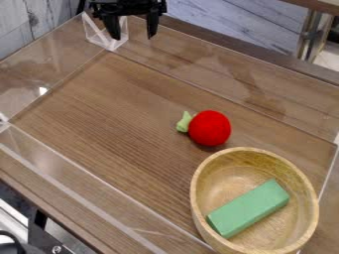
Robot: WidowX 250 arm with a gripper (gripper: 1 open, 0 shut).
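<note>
At the top of the camera view, toward the left, my dark gripper (126, 14) hangs at the back edge of the table, mostly cut off by the frame; its two fingers are apart, with a gap between them. A red round vegetable with a green top (211, 129) lies on the wooden table (106, 119) right of centre. A tan bowl (212, 183) at the lower right holds a green block (249, 207).
The middle and left of the table are bare. A wall runs along the back left, and a wooden ledge or shelf edge shows at the upper right.
</note>
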